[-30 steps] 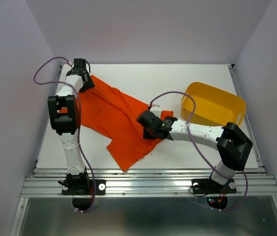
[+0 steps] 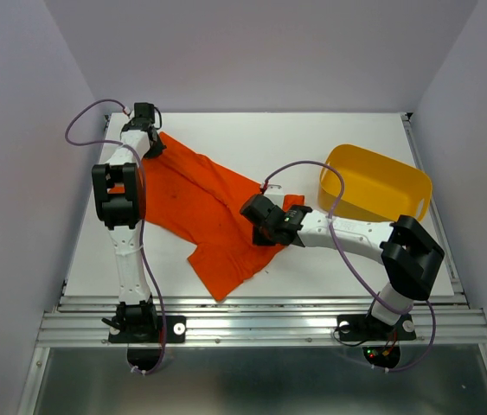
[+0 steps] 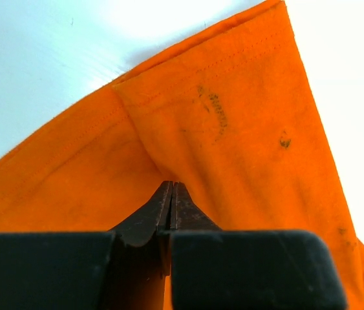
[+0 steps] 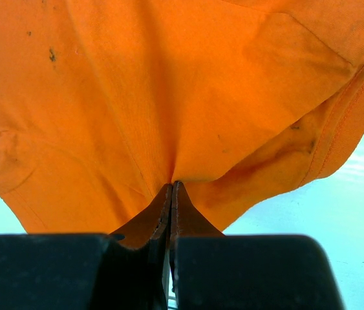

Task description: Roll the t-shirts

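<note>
An orange t-shirt (image 2: 178, 197) lies spread slantwise across the white table, its upper long edge folded over as a strip. At its far left end, my left gripper (image 2: 158, 152) is shut; the left wrist view shows its fingertips against the folded strip (image 3: 233, 123), with nothing visible between them. My right gripper (image 2: 262, 241) is at the shirt's right end. In the right wrist view, creases in the cloth (image 4: 123, 84) run together at its closed fingertips, which pinch a bit of the fabric. Both arms hide parts of the shirt.
A yellow bin (image 2: 377, 183), empty inside, stands at the right of the table, close behind the right arm. Bare table (image 2: 312, 134) shows at the back and along the front.
My left gripper has shifted slightly to the right at the shirt's far left end. The right arm and the shirt look unchanged.
</note>
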